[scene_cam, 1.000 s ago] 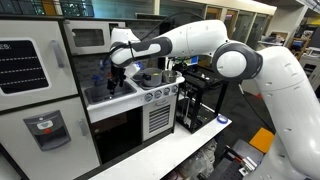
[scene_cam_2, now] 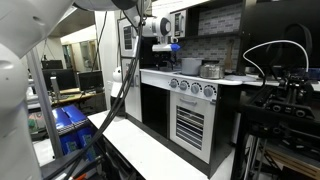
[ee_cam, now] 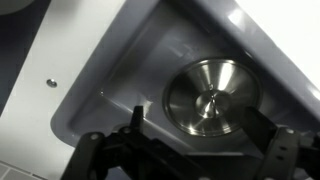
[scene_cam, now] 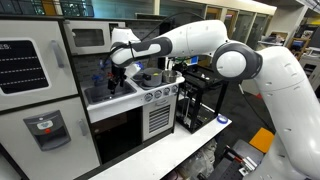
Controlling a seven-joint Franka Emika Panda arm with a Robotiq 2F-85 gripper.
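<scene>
In the wrist view a round, shiny metal lid [ee_cam: 211, 97] with a small knob at its centre lies in a grey sink basin [ee_cam: 125, 70]. My gripper is open above it, its dark fingers [ee_cam: 137, 122] spread to either side of the lid's near part. I see nothing held between them. From exterior view 1, the arm reaches over the counter and the gripper [scene_cam: 118, 80] points down at the sink [scene_cam: 100, 95] at the counter's left. The lid cannot be made out in either exterior view.
To the right of the sink, a metal pot [scene_cam_2: 211, 70] stands on the stove top. Round knobs [scene_cam: 157, 94] line the stove front above a white oven door [scene_cam: 157, 118]. A microwave [scene_cam: 88, 37] hangs above the sink. The white surface [scene_cam_2: 150, 150] before the kitchen looks largely clear.
</scene>
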